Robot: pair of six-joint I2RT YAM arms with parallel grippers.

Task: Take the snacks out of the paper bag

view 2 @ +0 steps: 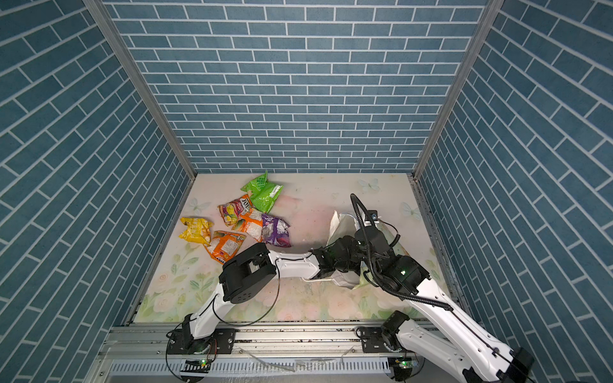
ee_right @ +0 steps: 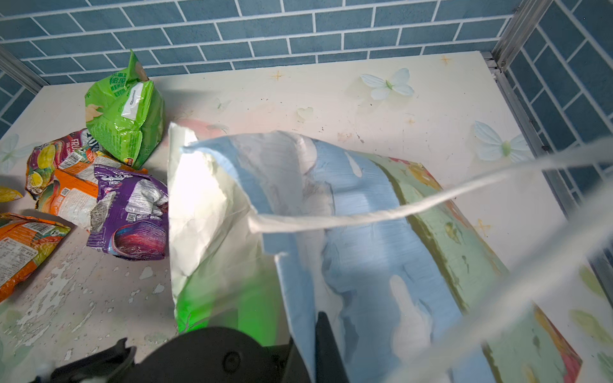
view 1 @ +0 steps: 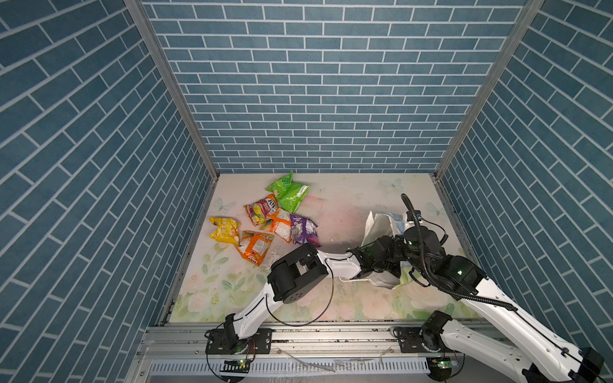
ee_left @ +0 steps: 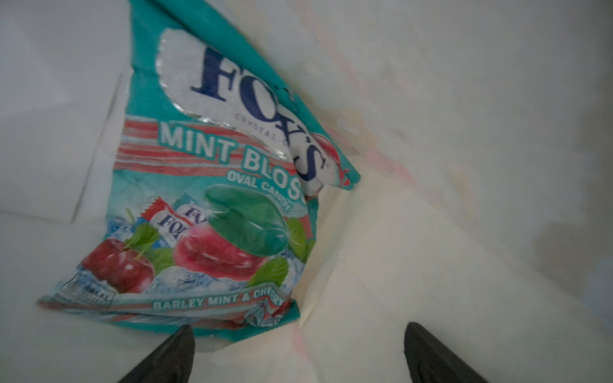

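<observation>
The paper bag lies on its side at the right of the table, its white handle crossing the right wrist view. In the left wrist view, a teal Fox's Mint Blossom candy bag lies inside the paper bag. My left gripper is open above its lower edge, with nothing between its two fingers. My right gripper is shut at the edge of the bag's blue opening; in the top views it is largely hidden beside the left wrist.
Several snack packs lie left of the bag: green, purple, orange, yellow. Clear table lies behind the bag and along the front. Tiled walls enclose the back and sides.
</observation>
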